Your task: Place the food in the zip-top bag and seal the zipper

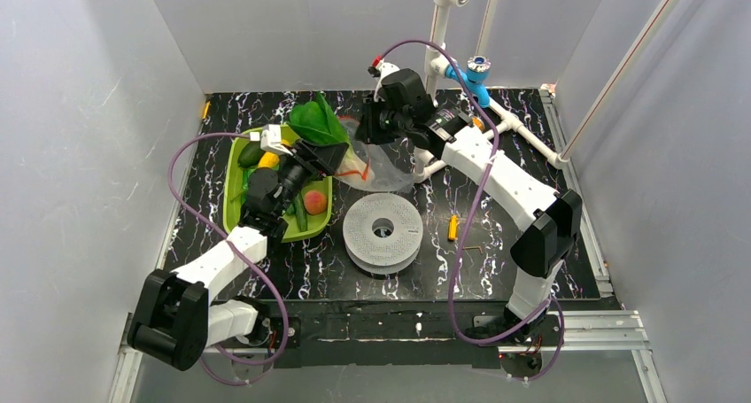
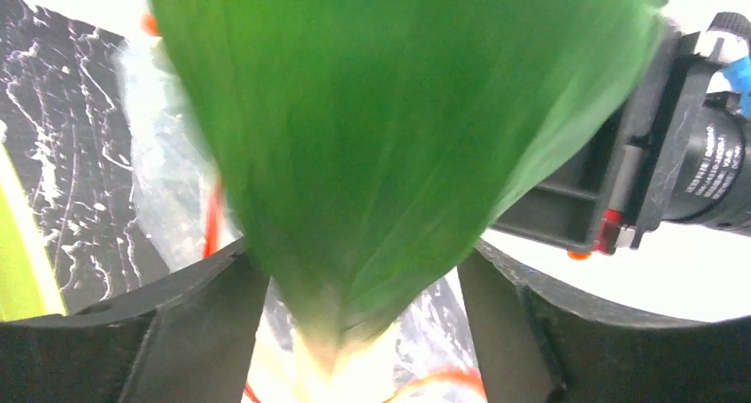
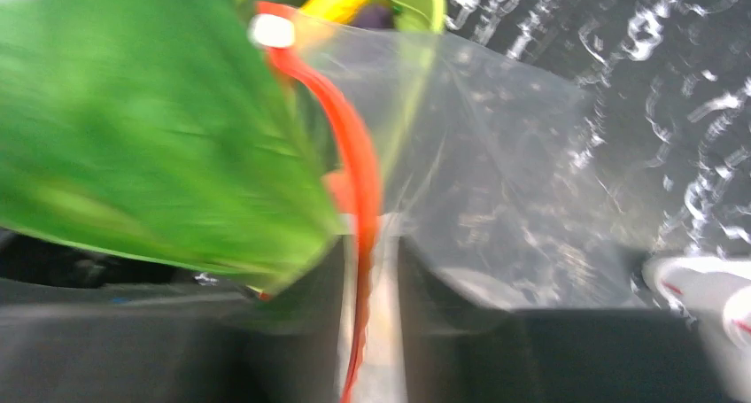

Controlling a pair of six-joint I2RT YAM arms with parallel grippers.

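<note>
A leafy green vegetable with a pale stalk (image 1: pixel 315 120) slants beside the bag in the top view. My left gripper is open around it, with its broad leaf (image 2: pixel 381 128) filling much of the left wrist view. The pale stalk end overlaps the orange-zippered mouth of the clear zip top bag (image 1: pixel 387 171); how deep it sits inside cannot be told. My right gripper is open around the bag's edge, the orange zipper strip (image 3: pixel 357 168) running loose between its fingers. The bag is below, its clear side (image 3: pixel 514 173) spread to the right.
A green bin (image 1: pixel 232 190) with several foods, including a peach (image 1: pixel 314 202), lies under the left arm. A grey spool (image 1: pixel 383 230) stands in front of the bag. White pipes (image 1: pixel 522 128) rise behind the right arm. A yellow tool (image 1: pixel 452 228) lies at right.
</note>
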